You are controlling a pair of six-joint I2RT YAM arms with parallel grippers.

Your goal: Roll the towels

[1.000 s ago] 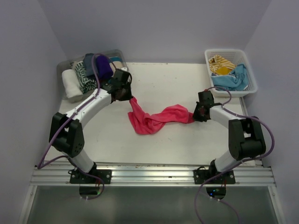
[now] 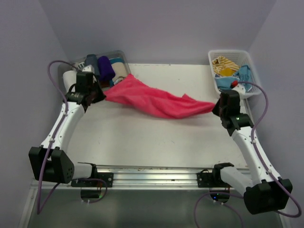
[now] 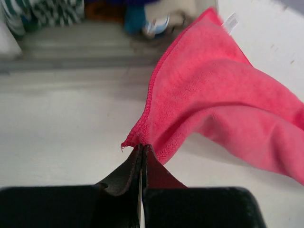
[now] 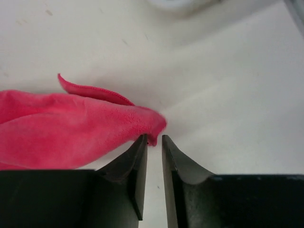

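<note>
A pink towel point(image 2: 156, 102) stretches across the middle of the white table between both grippers. My left gripper point(image 2: 102, 98) is shut on the towel's left corner, which in the left wrist view rises from the fingertips point(image 3: 147, 153). My right gripper point(image 2: 213, 109) is at the towel's right end; in the right wrist view its fingers are slightly apart beside the pink corner point(image 4: 153, 130), and whether cloth lies between them is unclear.
A grey bin point(image 2: 119, 53) with rolled towels stands at the back left. A white basket point(image 2: 251, 66) with yellow and blue cloths stands at the back right. The front of the table point(image 2: 156, 145) is clear.
Both arms have moved farther apart since about a second ago, when the towel was less stretched out. The towel now spreads wider than one second ago, with its middle higher.
</note>
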